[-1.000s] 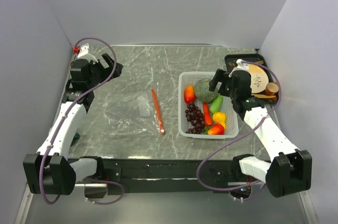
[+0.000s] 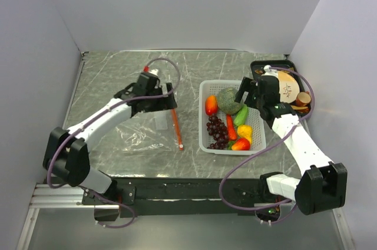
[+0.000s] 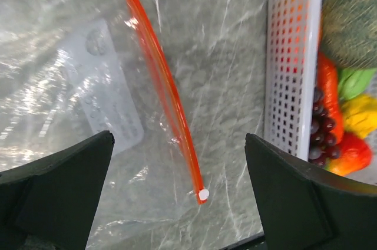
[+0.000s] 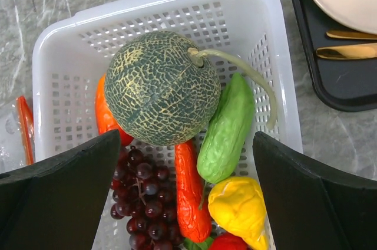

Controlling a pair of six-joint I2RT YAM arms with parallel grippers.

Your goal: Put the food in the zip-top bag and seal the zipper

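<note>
The clear zip top bag [image 3: 65, 114] lies flat on the marble table, its orange zipper strip [image 3: 168, 88] running along the side nearer the basket. A white slider [image 3: 204, 194] sits at the strip's front end. My left gripper [image 2: 172, 95] is above the strip, open and empty; in the left wrist view its fingers [image 3: 70, 185] frame the strip's lower end. Over the food basket hangs my right gripper [image 2: 241, 89], open, with nothing between its fingers. Below it are a melon [image 4: 162, 88], a green vegetable [image 4: 227, 129], a red pepper [image 4: 191, 194] and dark grapes [image 4: 147, 203].
The white perforated basket [image 2: 203, 144] also holds a yellow pepper [image 4: 238, 206] and an orange-red one [image 2: 211, 105]. At the back right stands a black tray [image 2: 257, 68] with a plate [image 2: 287, 88]. Bare table lies behind the bag and between strip and basket.
My left arm has swung from the back left of the table rightward and forward to above the orange strip. The right arm has hardly moved; bag and food lie as before.
</note>
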